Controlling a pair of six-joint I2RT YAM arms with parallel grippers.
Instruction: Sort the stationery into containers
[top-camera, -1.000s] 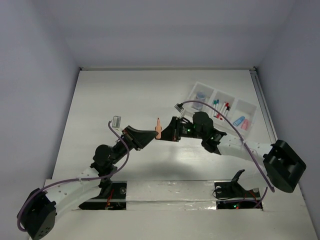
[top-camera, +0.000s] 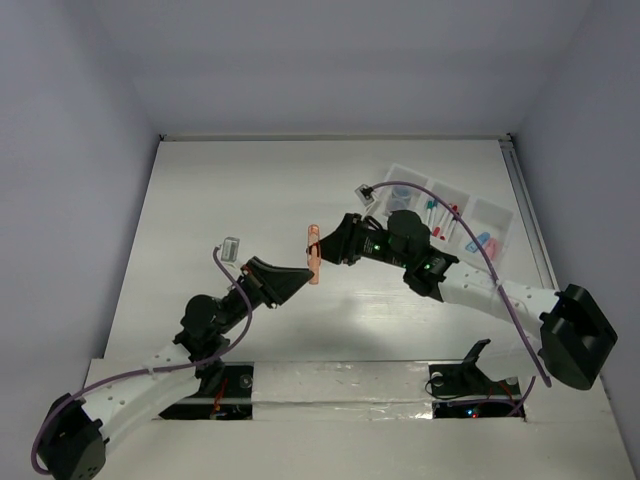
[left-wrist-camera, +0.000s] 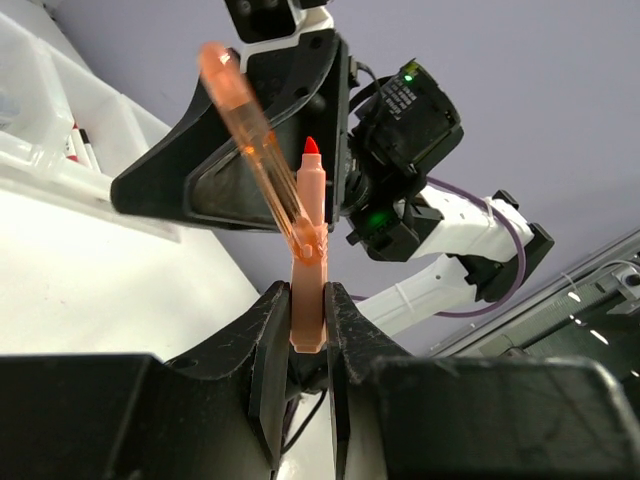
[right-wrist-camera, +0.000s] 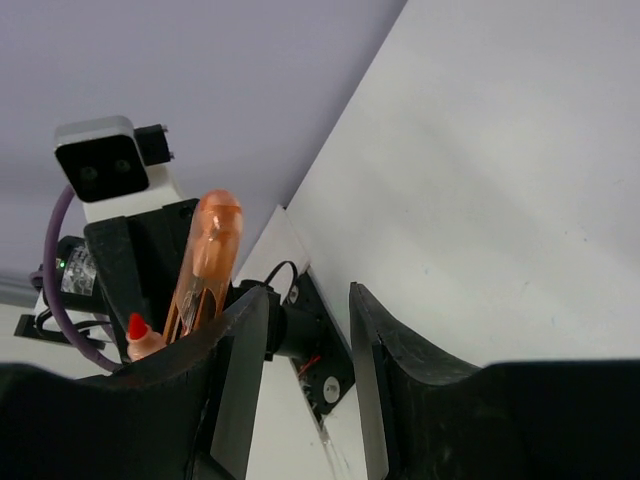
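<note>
An orange marker body with a red tip stands upright between the fingers of my left gripper. A translucent orange piece, apparently its cap, tilts above it near my right gripper. In the top view both orange pieces overlap between the grippers. In the right wrist view my right gripper has its fingertips apart, with the orange pieces beside or behind its left finger; whether it touches them I cannot tell. My left gripper's fingertips lie against the marker body.
A white divided container at the back right holds markers and blue and pink items, partly behind the right arm. The left and back of the table are otherwise clear.
The right gripper has risen and shifted toward the back compared with a second ago. The orange pieces appear longer in the top view, and the left gripper has shifted slightly.
</note>
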